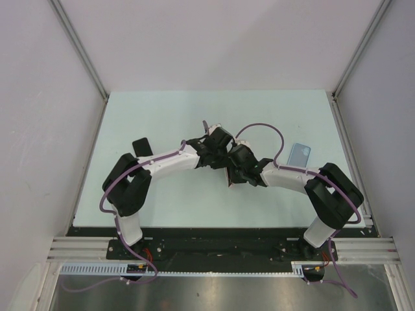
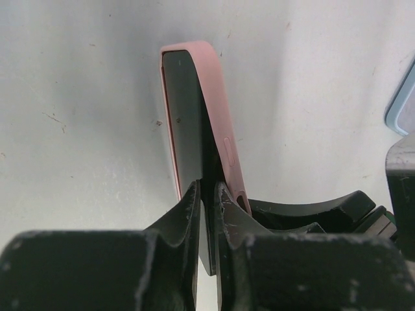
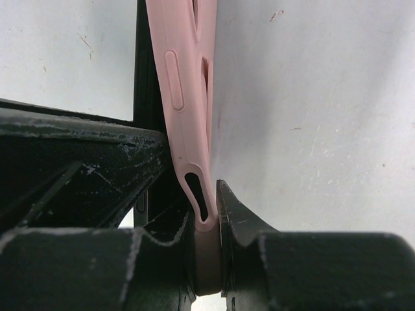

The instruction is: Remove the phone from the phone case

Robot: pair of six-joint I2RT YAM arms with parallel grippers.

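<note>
In the left wrist view the dark phone (image 2: 183,116) stands on its edge, its far end inside the pink case (image 2: 211,81). At the near end a gap shows between the phone and the case wall. My left gripper is shut on the phone's near end. In the right wrist view my right gripper is shut on the near end of the case (image 3: 185,123), beside its oval cutout. The phone (image 3: 148,84) shows as a dark strip left of it. From above, the arms hide most of both.
A second dark phone-shaped object (image 1: 142,147) lies at the table's left, and a light blue case (image 1: 299,155) at the right. Both grippers are crowded together mid-table. The table (image 1: 168,113) is clear at the back and front.
</note>
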